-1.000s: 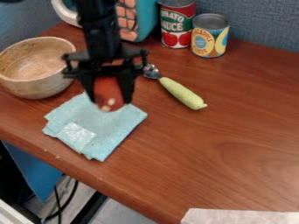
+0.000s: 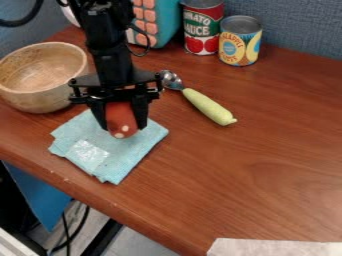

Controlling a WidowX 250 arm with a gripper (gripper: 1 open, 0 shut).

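My black gripper (image 2: 118, 103) is lowered over a folded light-blue cloth (image 2: 94, 159) on the wooden table, around a red rounded object (image 2: 122, 123) with pale spots, which rests on or just over the cloth. The fingertips are partly hidden by the object and arm, so I cannot tell how firmly they close on it.
A wooden bowl (image 2: 27, 78) is at left, a spoon with a pale handle (image 2: 207, 107) right of the gripper, two cans (image 2: 241, 45) and a teal container (image 2: 158, 20) behind. The right of the table is clear; its front edge runs diagonally.
A second ago the arm was blurred and slightly higher; it has come down with the red object and is now nearly still.
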